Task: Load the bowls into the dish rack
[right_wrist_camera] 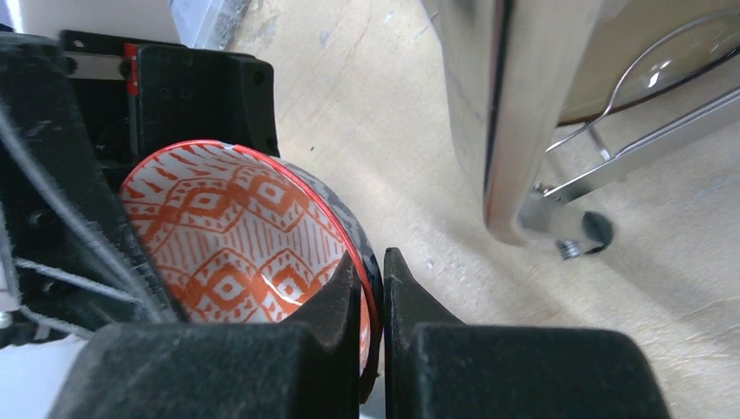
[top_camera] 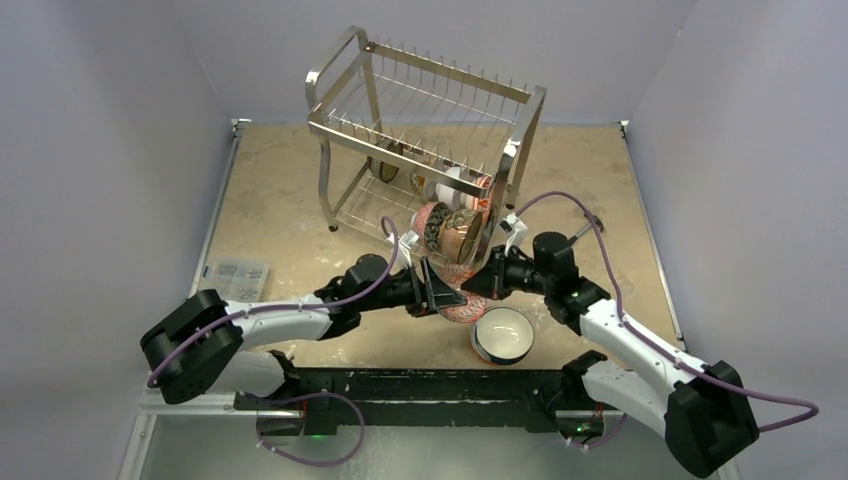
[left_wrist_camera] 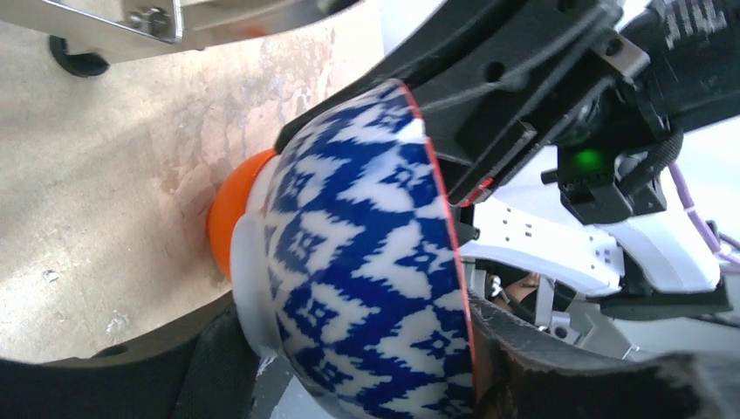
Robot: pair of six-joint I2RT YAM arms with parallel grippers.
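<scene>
A bowl with a red-orange patterned inside (top_camera: 464, 305) and a blue-and-white outside (left_wrist_camera: 366, 253) is held in the air between both arms. My right gripper is shut on its red rim. Around the same bowl, my left gripper (top_camera: 447, 293) has its fingers (left_wrist_camera: 179, 375) part open. Stacked bowls, the top one white inside (top_camera: 505, 335), stand on the table at the front. Behind the arms is the metal dish rack (top_camera: 450, 70), with several bowls on its lower level, among them a copper-coloured one (top_camera: 459, 238).
The rack's front right leg (right_wrist_camera: 510, 131) stands close to my right gripper. A clear plastic box (top_camera: 237, 278) sits at the left, and a dark tool (top_camera: 585, 230) lies at the right. Bare table shows on both sides of the rack.
</scene>
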